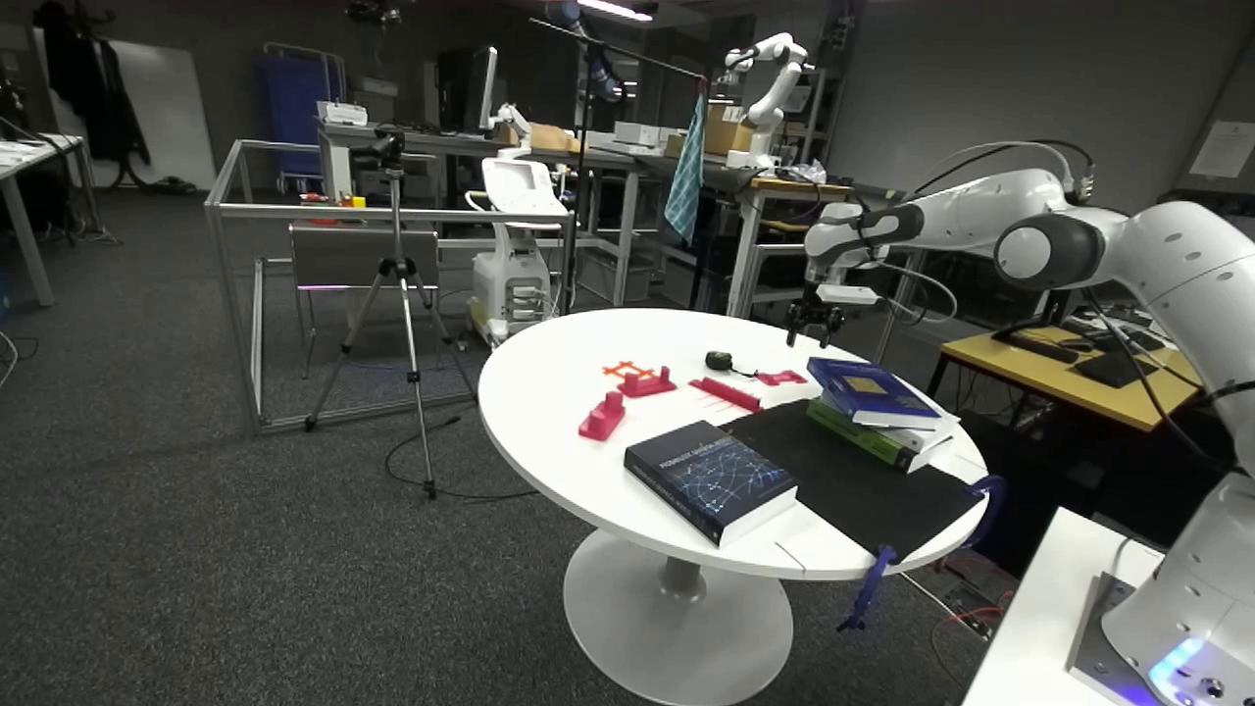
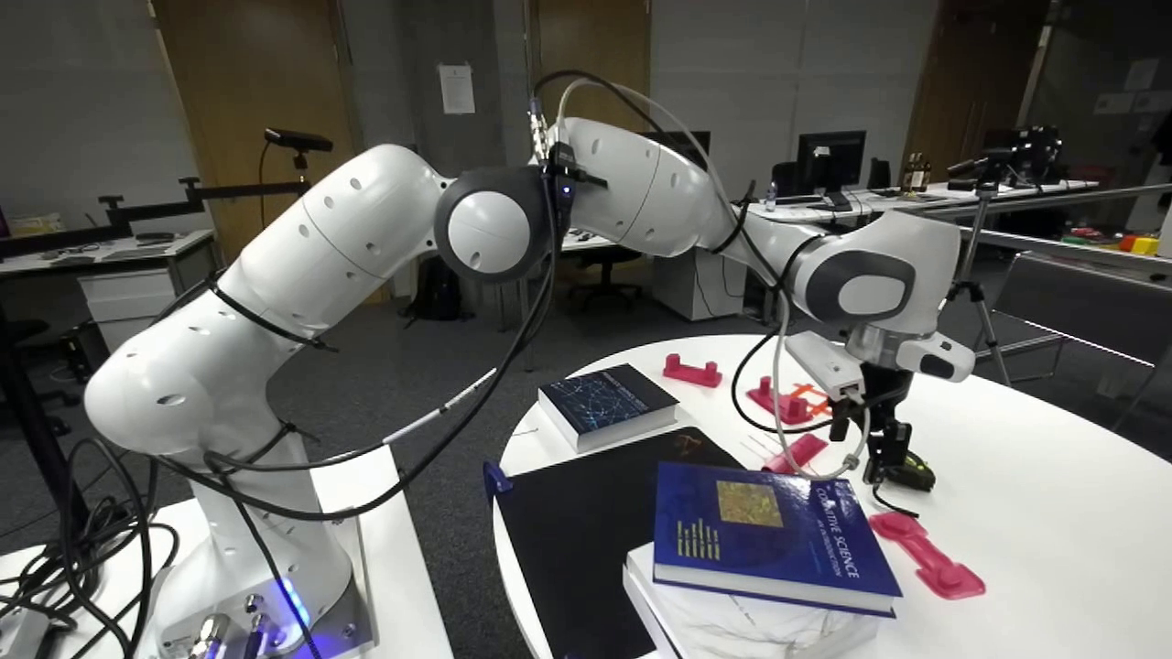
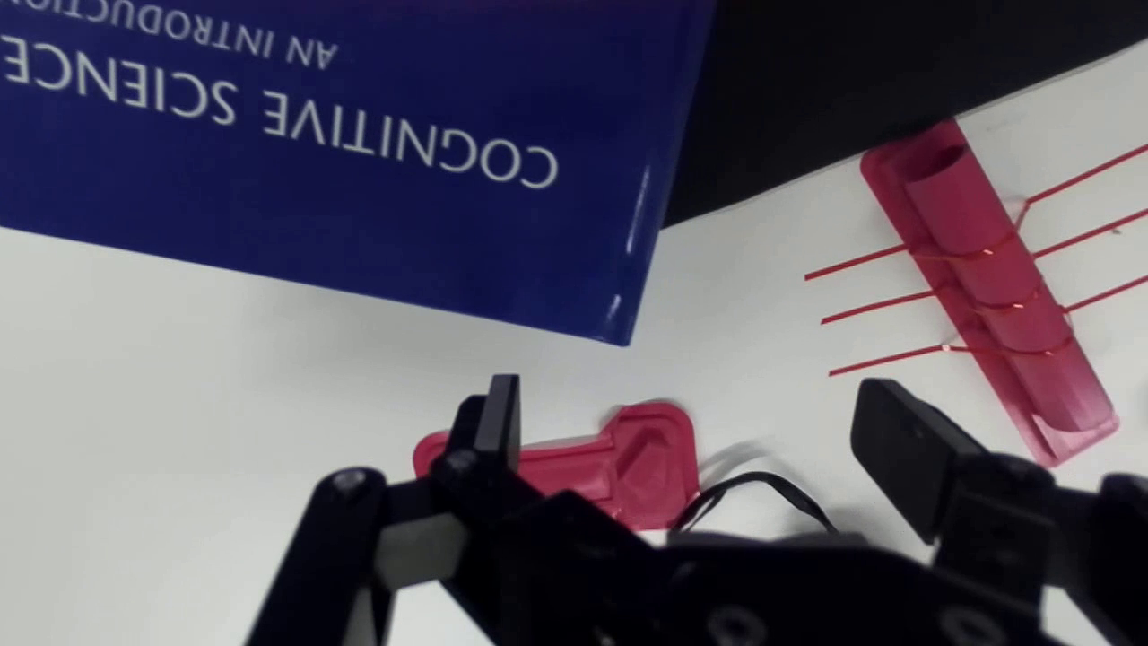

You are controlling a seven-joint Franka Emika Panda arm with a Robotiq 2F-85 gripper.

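In the wrist view my gripper stands open, its dark fingers wide apart with nothing held. Below the gap lies a flat pink part (image 3: 646,468) on the white table, partly covered by the left finger. A pink piece with a tube and red wires (image 3: 995,285) lies beyond the right finger. The blue "Cognitive Science" book (image 3: 323,161) tops a stack at the upper left. In exterior view 2 the gripper (image 2: 882,461) hangs beside a black tape measure (image 2: 910,473); whether they touch, I cannot tell.
A dark book (image 1: 712,477) sits at the table's front edge, near a black mat (image 1: 865,500) under the stacked books. Two pink stands (image 1: 603,417) and an orange lattice (image 1: 628,370) occupy the left side. The table's far left (image 1: 553,353) is bare.
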